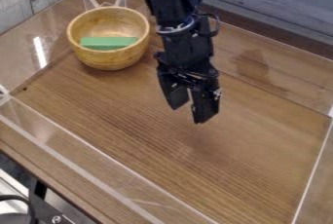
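Note:
My gripper [189,101] hangs at the middle of the camera view, low over the bare wooden table, its black fingers apart with nothing visible between them. A yellow bowl [130,23] stands at the back left, left of the arm, with a green block [107,43] inside it.
The wooden table [156,169] is clear in front of the gripper and to the right. Walls bound it at the back, and a light edge runs along the left. A dark cable shows at the lower left corner.

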